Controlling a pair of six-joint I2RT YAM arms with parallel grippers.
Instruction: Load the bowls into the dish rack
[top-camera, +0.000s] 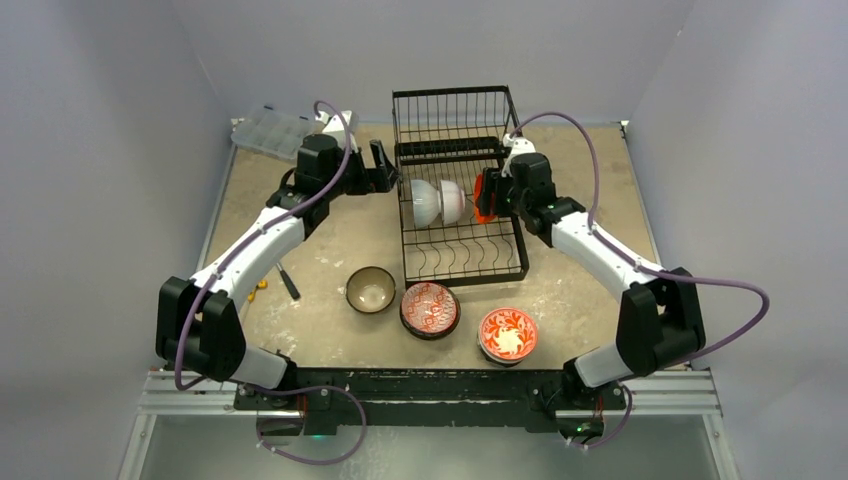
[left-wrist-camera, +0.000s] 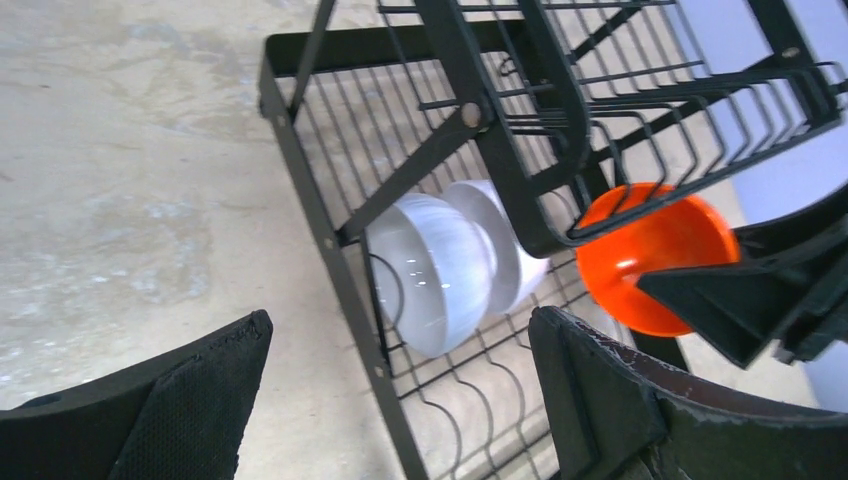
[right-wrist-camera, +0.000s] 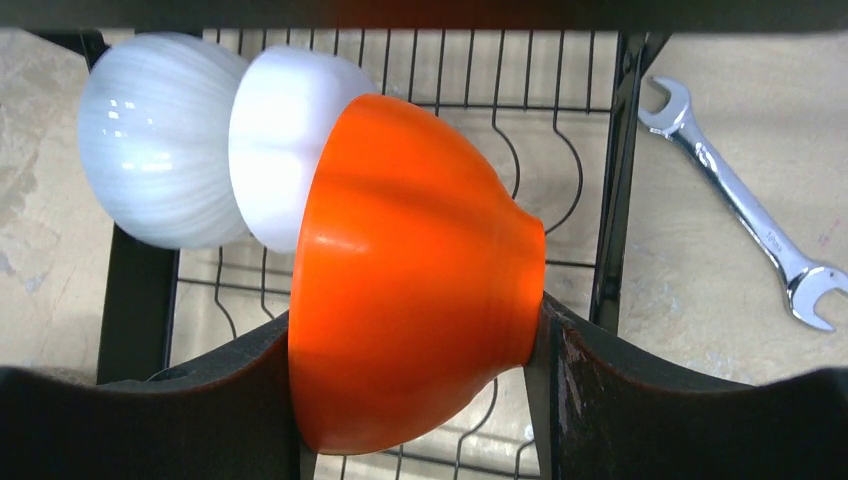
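An orange bowl stands on its side in my right gripper, whose fingers lie against its rim and its base. In the left wrist view the same bowl is at the rack's far side, its hollow facing left. A larger pale bowl and a smaller white bowl stand on edge, nested close together, in the lower tier of the black dish rack. Left of the rack, my left gripper is open and empty. Whether the orange bowl touches the wires is hard to tell.
In front of the rack lie a brown-grey bowl, a red patterned bowl and an orange-and-white patterned bowl. The rack's upper tier overhangs the back. A wrench lies right of the rack; a clear organizer sits back left.
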